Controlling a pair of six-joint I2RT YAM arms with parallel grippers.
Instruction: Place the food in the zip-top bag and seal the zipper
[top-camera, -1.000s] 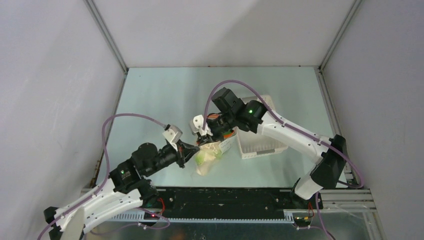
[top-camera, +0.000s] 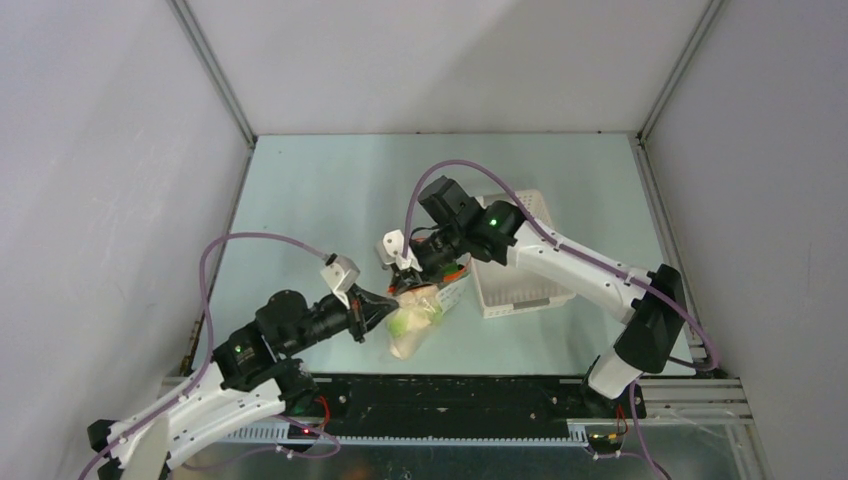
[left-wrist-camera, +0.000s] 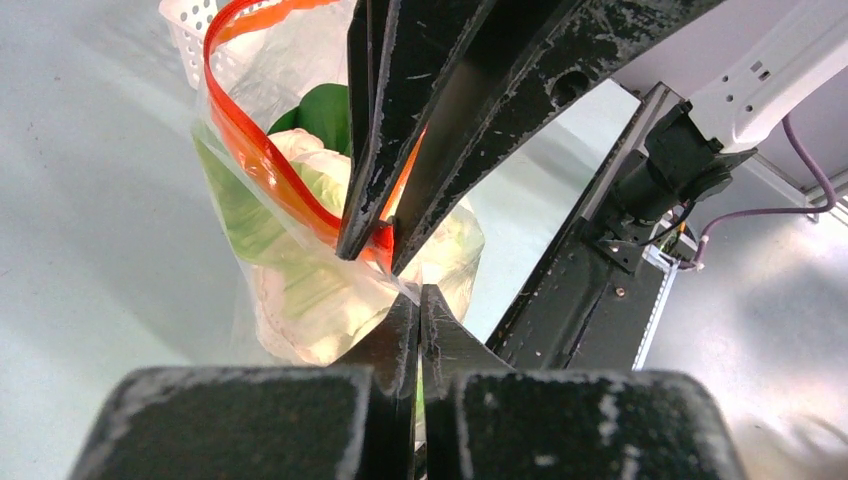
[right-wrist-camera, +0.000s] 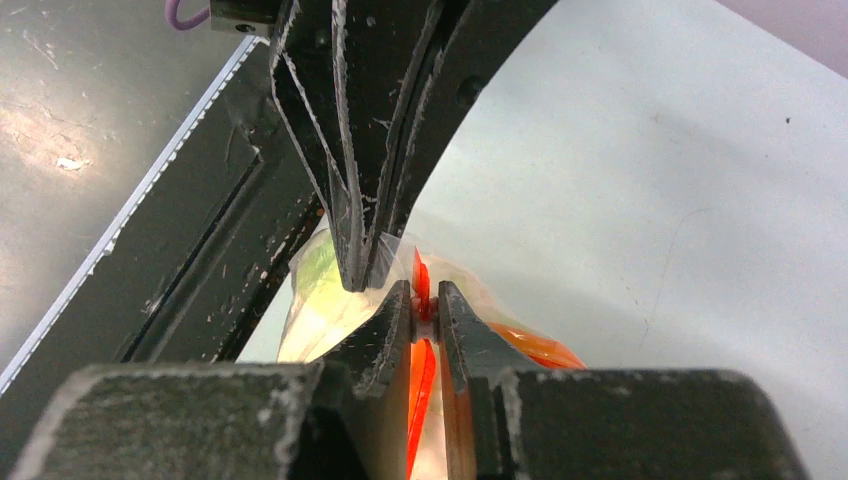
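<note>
A clear zip bag (top-camera: 414, 322) with an orange zipper strip (left-wrist-camera: 262, 155) holds pale green and cream food (left-wrist-camera: 315, 315) and something dark green. My left gripper (top-camera: 390, 304) is shut at the bag's clear edge, just below the zipper; whether film is pinched between its tips is hard to see. My right gripper (top-camera: 398, 281) is on the orange zipper at the bag's top, its fingertips close around the strip; how firmly they grip is unclear. The two grippers' tips are very near each other.
A white plastic basket (top-camera: 520, 290) stands right of the bag, partly under the right arm. The table (top-camera: 310, 180) is clear at the back and left. A dark rail (top-camera: 450, 400) runs along the front edge.
Compared with a second ago, my left gripper has shifted slightly toward the front, pulling a little away from the right one. The bag has moved slightly with it.
</note>
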